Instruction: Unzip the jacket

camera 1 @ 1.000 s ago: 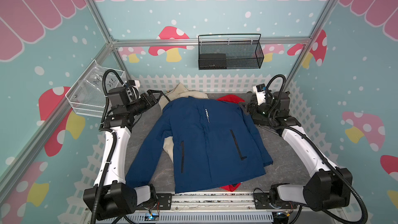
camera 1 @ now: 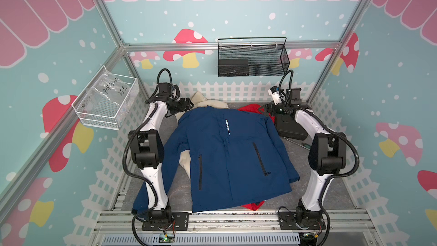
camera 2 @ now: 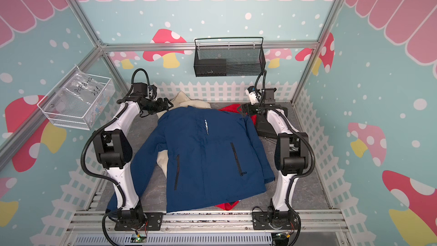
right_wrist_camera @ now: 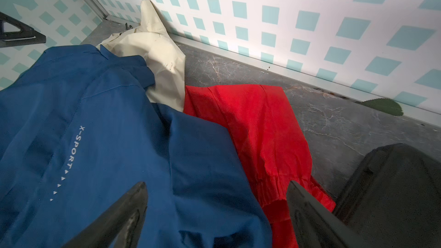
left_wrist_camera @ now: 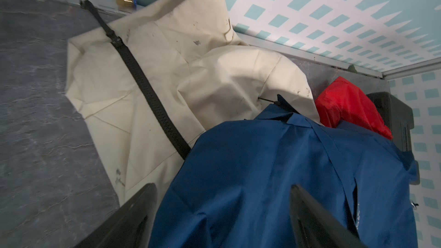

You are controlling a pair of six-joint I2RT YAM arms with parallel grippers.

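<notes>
A blue jacket point(camera 1: 245, 173) lies spread front side up over the table, its centre front closed by a long flap with white X-SPORT lettering point(right_wrist_camera: 75, 156) beside it. The main zipper and its slider do not show. My left gripper point(camera 1: 187, 103) stands open above the jacket's shoulder on the left, at the back; in the left wrist view its fingers point(left_wrist_camera: 133, 215) are apart with nothing held. Over the opposite shoulder, my right gripper point(camera 1: 266, 108) is open too, its fingers point(right_wrist_camera: 126, 211) empty. Two dark pocket zippers run down the jacket's front.
Beneath the blue jacket lie a cream garment point(left_wrist_camera: 137, 87) with a black zipper and a red garment point(right_wrist_camera: 257, 128). A black case point(camera 1: 291, 127) sits at the right. A black wire basket point(camera 1: 253, 59) hangs on the back wall, a white one point(camera 1: 104, 104) on the left.
Both arms have stretched forward and inward, bringing the grippers to the jacket's shoulders at the back. The jacket lies as before.
</notes>
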